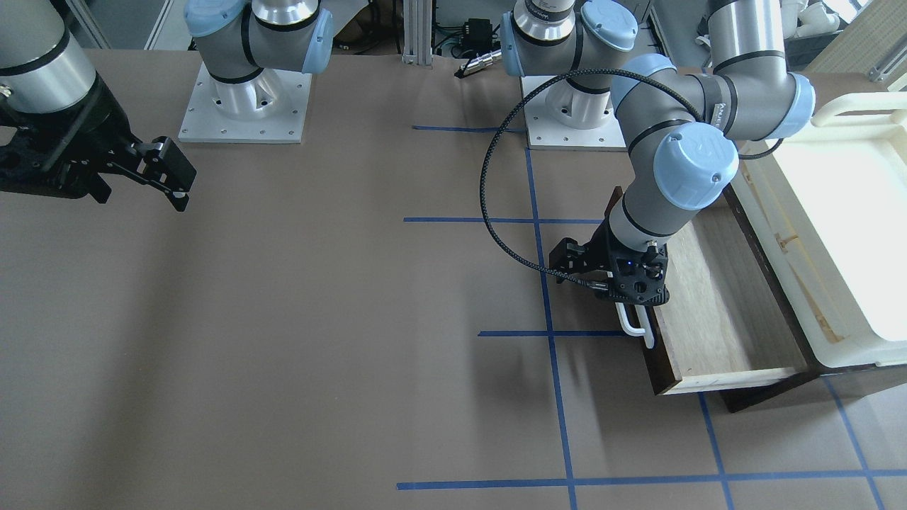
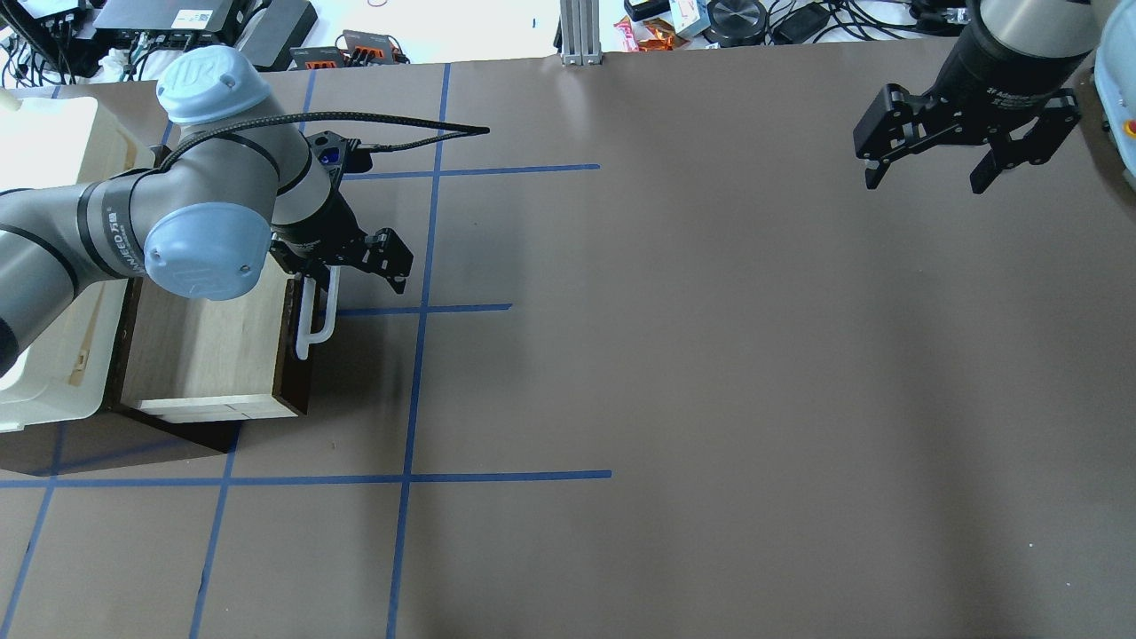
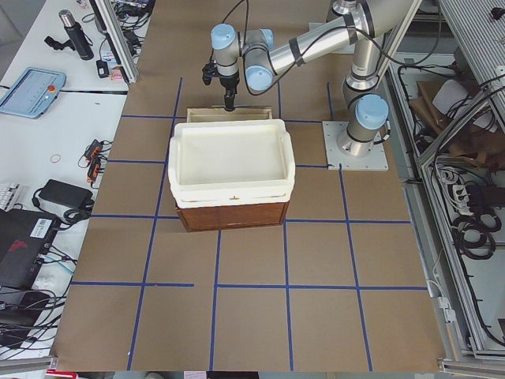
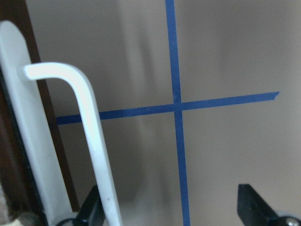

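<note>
A wooden drawer stands pulled out of a cabinet under a white tray; its white handle is on the outer face. My gripper is at that handle, over the drawer front. In the wrist view one dark finger is behind the handle at lower left and the other is apart at lower right, so it looks open, with the handle beside the left finger.
A second arm hangs over the far side of the floor. More arm bases stand at the back. The taped floor in front of the drawer is clear.
</note>
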